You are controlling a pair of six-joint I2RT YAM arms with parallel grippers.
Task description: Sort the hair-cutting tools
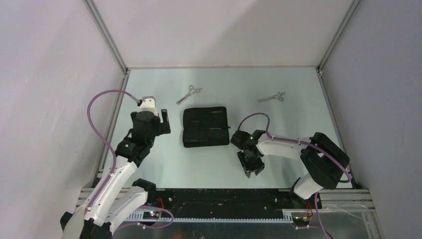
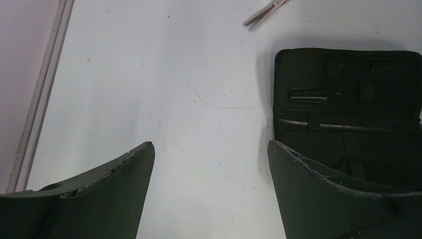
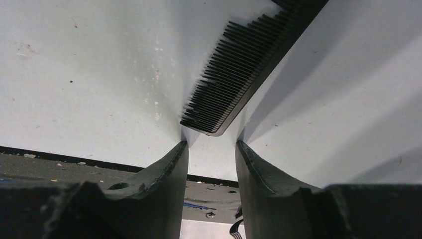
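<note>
A black comb (image 3: pixel 249 69) lies on the white surface, its toothed end just beyond the fingertips of my right gripper, which are part open with nothing between them; from above, that gripper (image 1: pixel 251 169) hides the comb. An open black pouch (image 1: pixel 206 127) lies in the middle. Thinning scissors (image 1: pixel 187 94) lie behind it, partly seen in the left wrist view (image 2: pixel 262 16); more scissors (image 1: pixel 271 96) lie at the back right. My left gripper stands open and empty, left of the pouch.
The white table (image 1: pixel 234 84) is mostly clear around the pouch and scissors. Its front edge, with a dark strip and rail (image 3: pixel 59 169), is close to my right gripper. Walls stand on both sides and at the back.
</note>
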